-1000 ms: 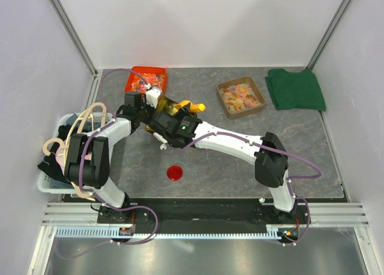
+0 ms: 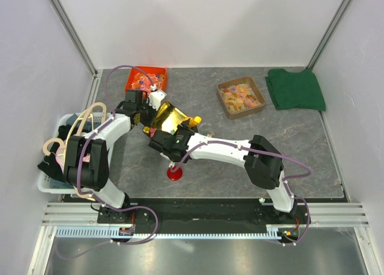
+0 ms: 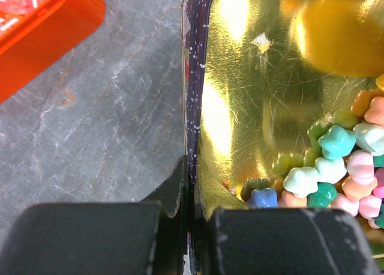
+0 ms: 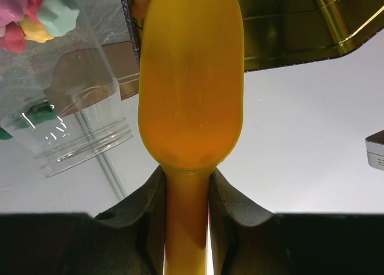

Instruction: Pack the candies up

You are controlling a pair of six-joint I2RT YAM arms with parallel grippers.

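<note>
My left gripper is shut on the dark rim of a gold-lined box (image 3: 240, 107). Several pastel candies (image 3: 324, 173) lie in the box's lower right part in the left wrist view. A yellow-orange scoop (image 4: 191, 77) has its handle in my right gripper, which is shut on it. The scoop's blade reaches toward the box (image 4: 282, 29); whether it carries candies I cannot tell, though a bit of blue shows at its far end. To its left, a clear jar (image 4: 84, 107) shows candies (image 4: 42, 17) at its far end.
A red lid (image 2: 174, 173) lies on the table near the front. At the back stand an orange-red bin (image 2: 161, 71) and a brown bin (image 2: 247, 112) of wrapped sweets. Green cloth (image 2: 295, 89) lies at the back right. The table's front right side is clear.
My right gripper and the scoop have moved toward the table's front, uncovering more of the gold box. The left arm has barely moved, staying at the box.
</note>
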